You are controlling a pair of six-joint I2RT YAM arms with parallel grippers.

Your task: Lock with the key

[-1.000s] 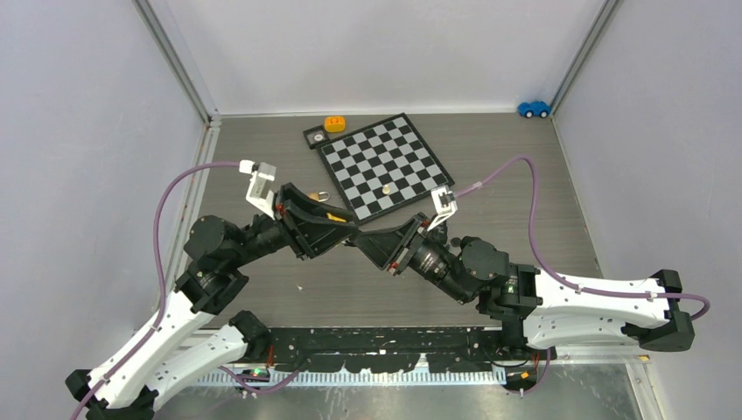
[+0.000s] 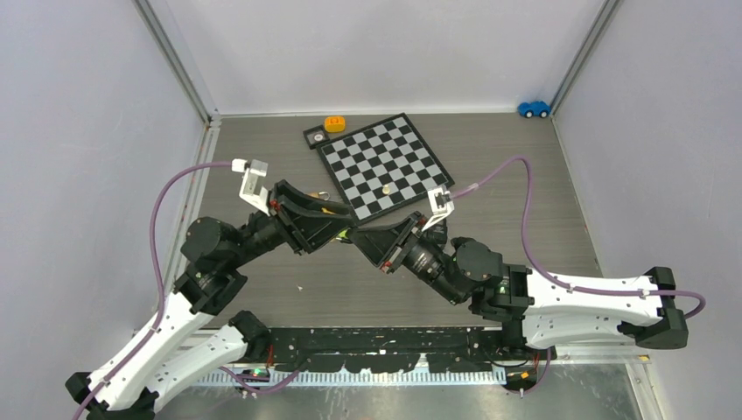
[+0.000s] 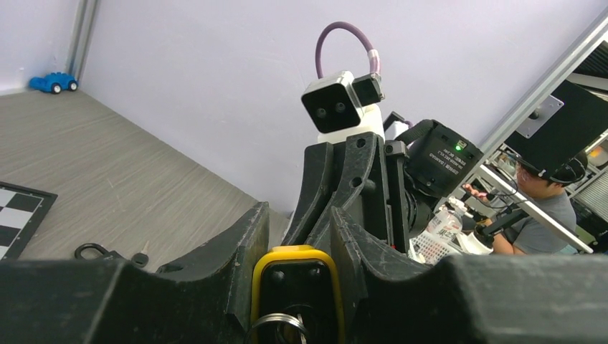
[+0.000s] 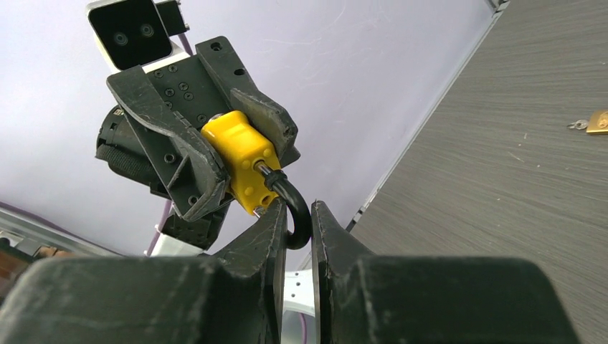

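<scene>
The two grippers meet above the middle of the table in the top view. My left gripper [image 2: 337, 217] is shut on a yellow padlock [image 4: 236, 154], whose black shackle reaches down between the fingertips of my right gripper. In the left wrist view the padlock [image 3: 292, 255] shows a black face with a key ring [image 3: 279, 318] and what looks like a key at it. The right gripper's fingers are close together at the shackle; whether they grip it is unclear.
A chessboard [image 2: 350, 153] lies behind the grippers, with an orange block [image 2: 334, 123] and a small black square object [image 2: 315, 136] beside it. A brass padlock [image 4: 598, 123] lies on the table. A blue toy car [image 2: 533, 109] is at the back right corner.
My right gripper and arm have shifted slightly left in the top view. The left gripper has moved slightly toward the back, with part of a lime-green block on the table now showing below it.
</scene>
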